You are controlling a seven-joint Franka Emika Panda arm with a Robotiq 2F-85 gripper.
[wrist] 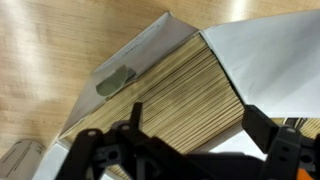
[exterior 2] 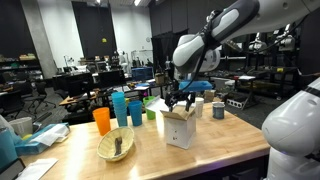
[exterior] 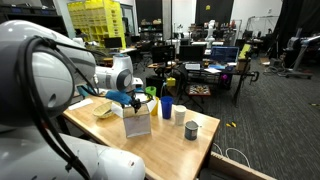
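A small white box (exterior: pixel 137 124) with its flaps spread stands on the wooden table, below the arm. Its front and the tan top flap show in exterior view 2, where my gripper (exterior 2: pixel 179 104) hangs right at its top. In the wrist view my gripper is open, its two dark fingertips well apart over the ribbed brown surface between the box's white flaps (wrist: pixel 275 55). Nothing shows gripped between them. A small grey-green patch (wrist: pixel 115 82) lies along the box's left side; I cannot tell what it is.
Left of the box in exterior view 2 sits a yellow basket (exterior 2: pixel 116 145) with a dark object inside. An orange cup (exterior 2: pixel 102 121) and several blue cups stand behind it. A blue cup (exterior: pixel 167 106), a white cup (exterior: pixel 179 117) and a grey mug (exterior: pixel 191 130) stand beyond the box.
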